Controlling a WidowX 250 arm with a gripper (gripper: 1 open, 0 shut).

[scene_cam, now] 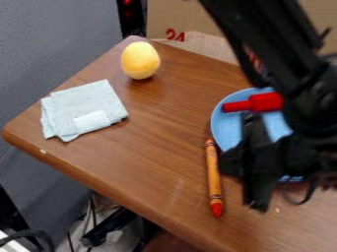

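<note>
The black gripper (258, 169) hangs low over the right part of a blue plate (230, 115), its dark body hiding much of the plate. A red object (250, 102) lies on the plate behind the gripper. An orange crayon (214, 179) with a red tip lies on the table just left of the gripper. Whether the fingers are open or shut, or have anything between them, is not clear in this dark view.
A yellow round fruit (141, 61) stands at the back of the wooden table (138, 167), and a folded pale cloth (82, 110) lies at the left. The table's middle is clear. A cardboard box (184, 20) stands behind.
</note>
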